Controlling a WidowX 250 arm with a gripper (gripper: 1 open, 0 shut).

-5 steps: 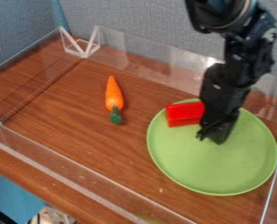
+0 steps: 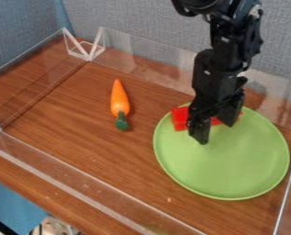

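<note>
The black gripper [image 2: 211, 127] is lowered over the green plate [image 2: 228, 170] at the right of the table, its fingers open around or just in front of a red block [image 2: 181, 117] at the plate's back edge. The block is partly hidden behind the gripper; whether the fingers touch it is unclear. An orange toy carrot [image 2: 119, 101] with a green top lies on the wood to the left of the plate.
The wooden table [image 2: 61, 110] is clear on the left. Transparent walls line the back and front edges, with white brackets [image 2: 83, 46] at the back left and left front.
The gripper has moved left across the plate, toward the red block, which is now more hidden behind it. The carrot and plate are unmoved.
</note>
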